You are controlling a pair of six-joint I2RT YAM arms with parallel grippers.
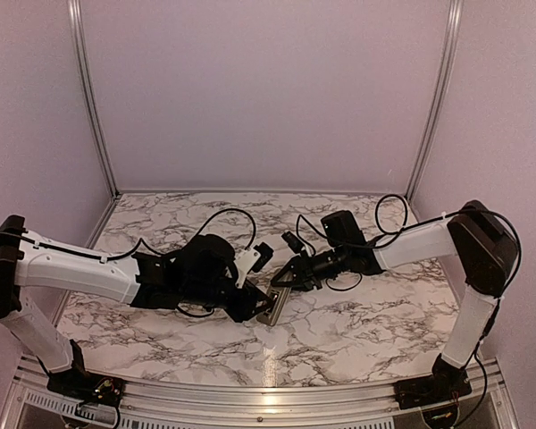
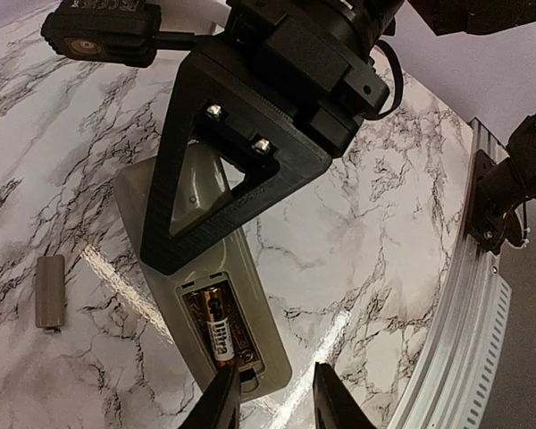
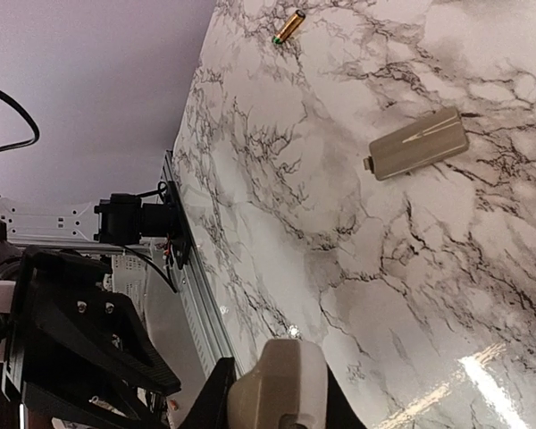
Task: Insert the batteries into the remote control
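Note:
The grey remote (image 2: 259, 340) is held by my right gripper (image 1: 284, 282), shut on it; one battery (image 2: 218, 326) lies in its open compartment. In the right wrist view the remote's end (image 3: 277, 389) sits between the fingers. My left gripper (image 1: 257, 307) hangs over the remote's compartment end; its fingertips (image 2: 328, 398) are low in its wrist view, and whether anything is between them I cannot tell. A loose battery (image 3: 288, 27) and the battery cover (image 3: 417, 143) lie on the marble table.
The marble table (image 1: 384, 331) is clear around both arms toward the back and front right. A metal rail (image 1: 330, 393) runs along the front edge, with walls at the sides and back.

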